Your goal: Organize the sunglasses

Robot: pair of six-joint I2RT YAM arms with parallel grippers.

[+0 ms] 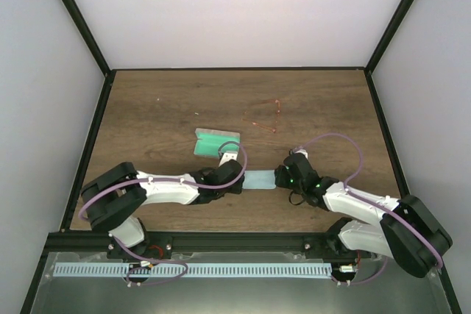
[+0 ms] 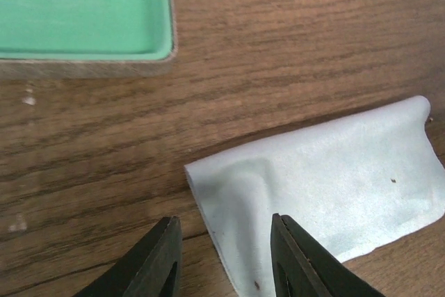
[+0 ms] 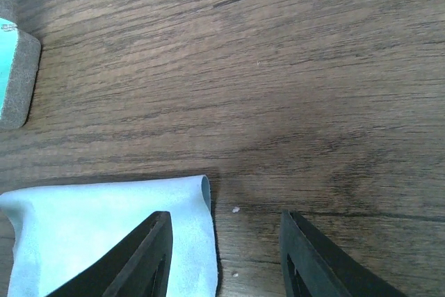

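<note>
A pale blue-white cloth [image 1: 259, 179] lies flat on the table between my grippers. My left gripper is open over the cloth's left end. My right gripper hangs open at the cloth's right edge. A green case [image 1: 217, 145] with a grey rim sits behind the cloth, also at the upper left of the left wrist view. Thin orange-framed sunglasses [image 1: 261, 123] lie farther back, right of the case; their lenses are hard to make out.
The wooden table [image 1: 154, 101] is clear at the back and sides apart from small specks. Dark frame rails border it.
</note>
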